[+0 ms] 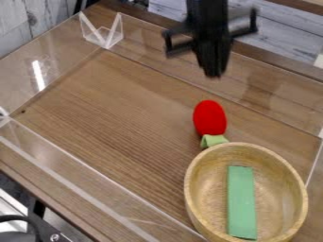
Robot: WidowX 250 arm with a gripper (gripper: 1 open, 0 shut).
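Note:
The black gripper (210,43) is blurred high at the top centre, raised above the table; its fingertips are too smeared to tell how far apart they stand. Below it a red oval object (210,117) rests on the wooden table (94,132), with a small pale green piece (213,141) just beneath it in the image. At the lower right a beige bowl (202,194) holds a long green block (241,201).
A clear plastic holder (102,30) stands at the upper left. The left and middle of the table are otherwise clear. Dark cabling shows at the bottom left corner.

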